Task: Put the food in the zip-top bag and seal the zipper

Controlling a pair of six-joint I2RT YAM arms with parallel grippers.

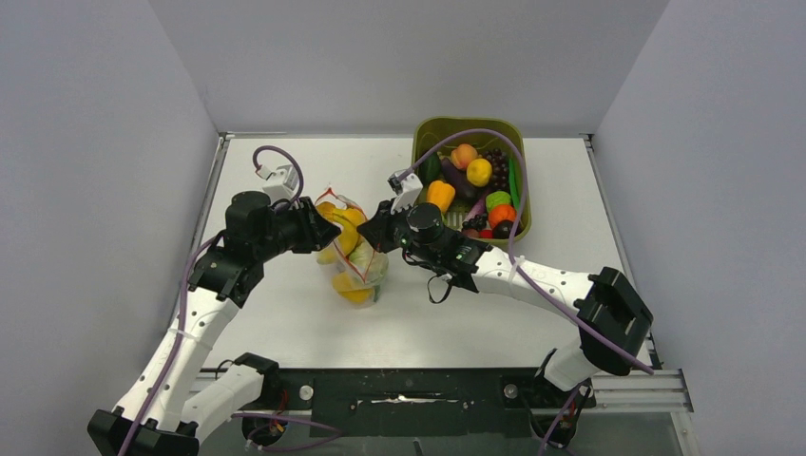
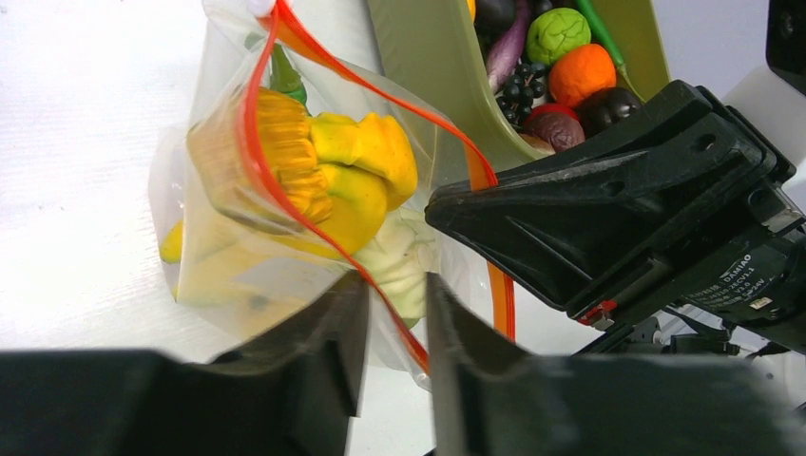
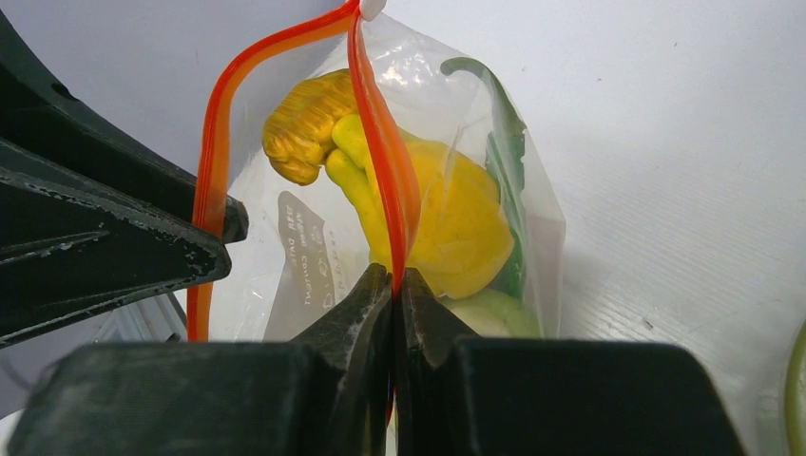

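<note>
A clear zip top bag (image 1: 369, 270) with a red-orange zipper rim stands between my grippers, its mouth spread apart. Inside show yellow food pieces (image 2: 356, 180) and a pale green one (image 2: 397, 261). At the rim's far corner is a white slider (image 3: 372, 9). My left gripper is open by a narrow gap, with one side of the rim passing between its fingers. On the opposite side, my right gripper is shut on the other rim (image 3: 385, 152). The bag's lower part is partly hidden by the fingers in both wrist views.
To the right at the back stands an olive-green bin (image 1: 419, 136) holding several fruits and vegetables, close behind the right gripper. The white table (image 1: 428, 332) is clear in front of the bag and at the far right.
</note>
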